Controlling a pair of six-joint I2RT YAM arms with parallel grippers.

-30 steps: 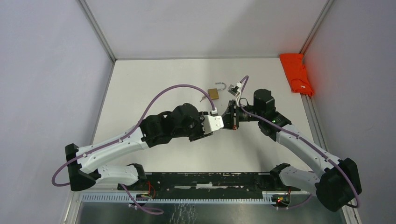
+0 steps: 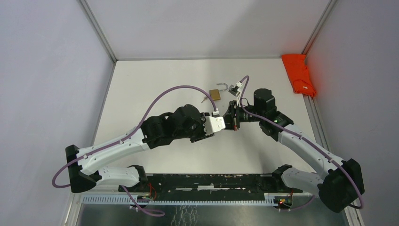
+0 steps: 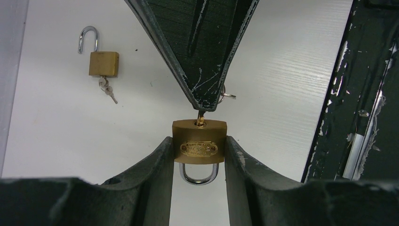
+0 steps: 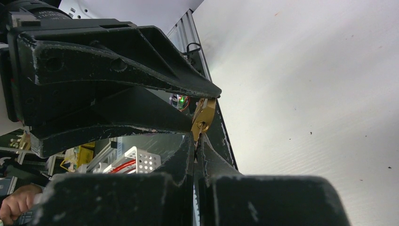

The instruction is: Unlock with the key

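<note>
A brass padlock [image 3: 199, 149] sits between the fingertips of my left gripper, one finger against each side. Its U-shaped shackle [image 3: 198, 181] points away from the keyhole, both legs at the body. My right gripper is shut on a thin key [image 3: 201, 116], whose shaft meets the keyhole; how deep it sits cannot be told. A small key ring [image 3: 229, 96] shows beside the right fingers. In the right wrist view the padlock [image 4: 205, 115] is edge-on, its keyhole facing the right fingertips. From above, the two grippers meet and hide the lock.
Another brass padlock [image 2: 215, 94] lies on the white table [image 2: 141, 89] with its shackle open and keys [image 3: 109, 89] at its keyhole. A red cloth [image 2: 299, 74] lies at the right back edge. The table's left and front areas are clear.
The right arm has shifted very slightly to the left, toward the left gripper. The left arm shows no visible movement, and the padlock on the table stays put.
</note>
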